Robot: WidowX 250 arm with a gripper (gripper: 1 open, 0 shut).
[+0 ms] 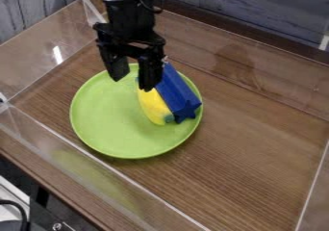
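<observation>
A green plate (115, 129) lies on the wooden surface at the centre left. On its right part a blue object (180, 98) lies against a yellow object (154, 106). My black gripper (133, 79) hangs over the back of the plate, its right finger by the back end of the yellow object, with its two fingers apart and open. I see nothing held between them. The arm hides part of the back of the plate.
The wooden surface (244, 148) is clear to the right and in front. A low wall runs along the back, and a clear edge borders the left side.
</observation>
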